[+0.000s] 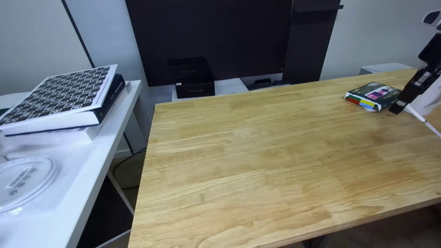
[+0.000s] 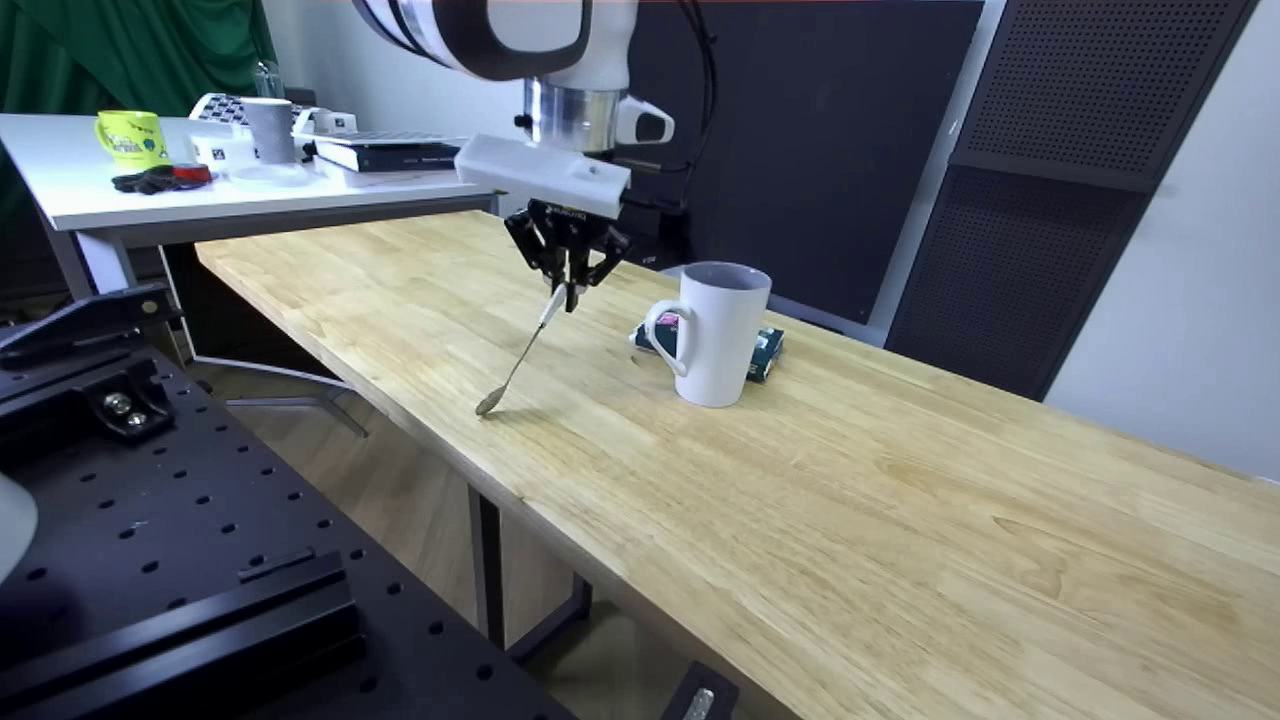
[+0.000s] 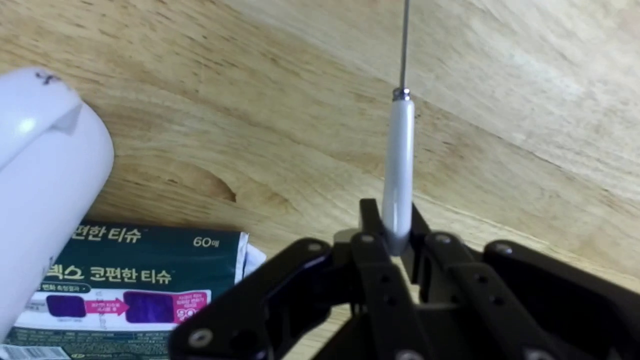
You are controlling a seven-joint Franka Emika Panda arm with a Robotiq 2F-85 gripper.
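In the wrist view my gripper is shut on the white handle [image 3: 398,162] of a long thin utensil. Its metal shaft runs away from the fingers toward the top edge. In exterior view 2 the utensil [image 2: 528,348] slants down from my gripper [image 2: 566,298] to a small spoon-like tip low over the wooden table; whether the tip touches the wood I cannot tell. A tall white mug [image 2: 720,336] stands upright to the right of the gripper, apart from it. Behind the mug lies a dark green tissue pack [image 1: 374,95], partly hidden by it in exterior view 2.
The wooden table [image 1: 256,165] is bare over its left and middle stretch. A white side table [image 2: 144,198] holds a yellow cup [image 2: 132,138], a grey cup [image 2: 270,130] and books [image 1: 62,99]. A dark perforated board [image 2: 240,540] lies at the near left.
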